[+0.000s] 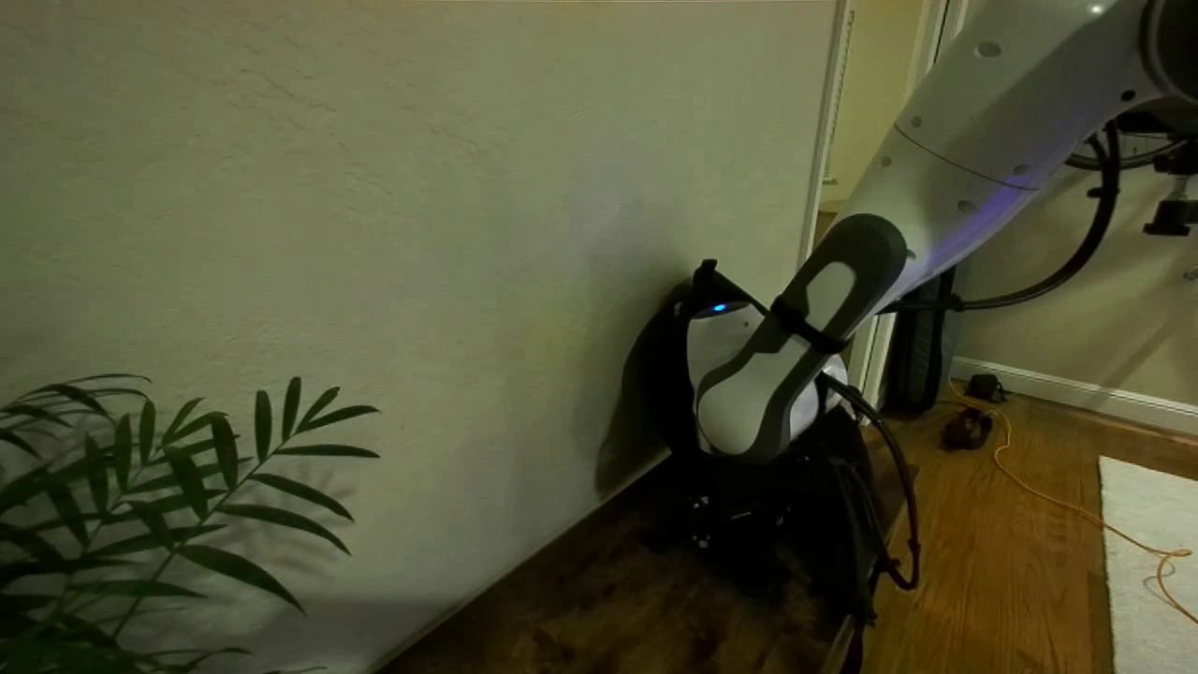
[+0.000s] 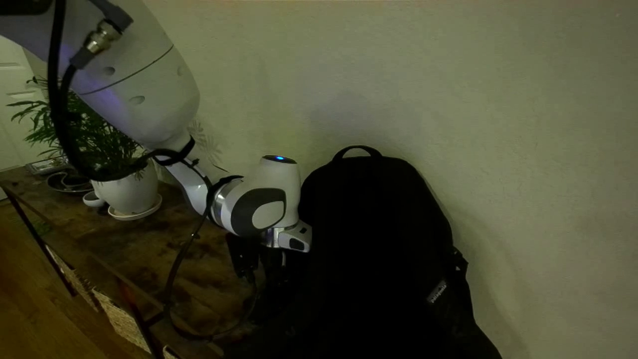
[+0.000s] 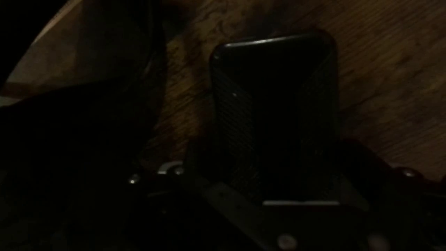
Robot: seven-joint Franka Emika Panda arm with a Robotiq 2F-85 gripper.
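In the wrist view a black, rounded rectangular object (image 3: 276,88), like a phone or a case with textured sides, lies over the brown wooden tabletop (image 3: 389,79). My gripper is open, its dark fingers spread either side of the object's near part; whether they touch it cannot be told in the dark. A large black backpack (image 2: 377,239) leans against the wall beside my gripper (image 2: 263,269) in exterior view 2. From exterior view 1 the gripper (image 1: 741,528) is a dark shape low over the table, and the object is not discernible there.
A plant in a white pot (image 2: 134,188) stands at the table's other end, with a small dish (image 2: 69,181) close by. The wall (image 1: 393,225) runs along the table's back. Between pot and gripper the tabletop is mostly bare. A cable hangs from the arm.
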